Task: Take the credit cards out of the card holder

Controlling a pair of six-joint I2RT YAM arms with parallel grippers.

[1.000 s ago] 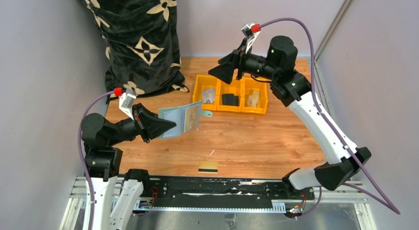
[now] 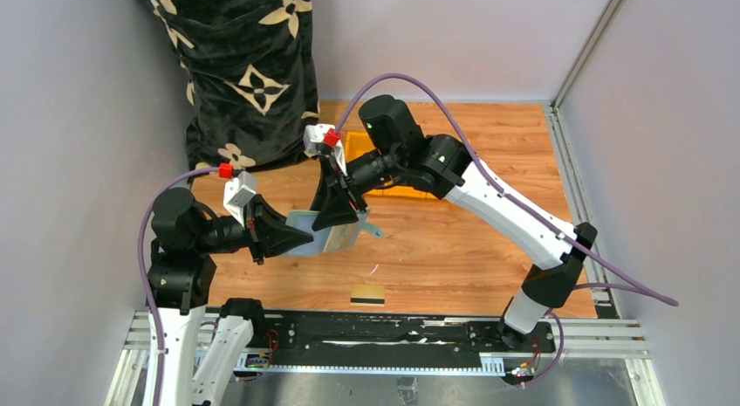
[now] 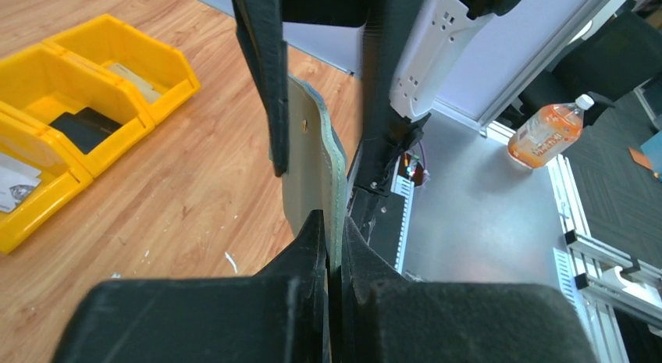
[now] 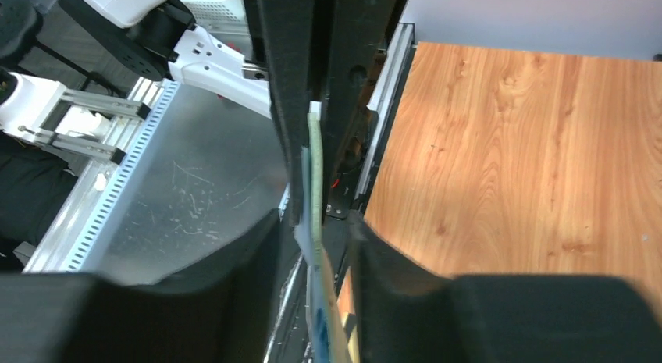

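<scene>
The card holder, a pale blue-green folder (image 2: 301,221) with a beige inner panel, is up above the table, opened out. My left gripper (image 2: 311,236) is shut on its edge; in the left wrist view the holder (image 3: 303,144) rises upright from between the pinched fingers. My right gripper (image 2: 325,210) is at the holder's upper part. Its fingers (image 3: 269,90) stand apart on either side of the holder, the far one blurred. From the right wrist the holder (image 4: 315,191) appears edge-on in the gap. I cannot make out cards inside it.
A gold card with a dark stripe (image 2: 367,294) lies near the table's front edge. The yellow three-part bin (image 2: 403,193) stands behind, largely covered by my right arm. Dark patterned cloth (image 2: 253,83) hangs at the back left. Table on the right is free.
My right gripper has come from above the yellow bin down and left to the holder, straddling it. Since a second ago, the left gripper and holder have shifted slightly right and toward the front.
</scene>
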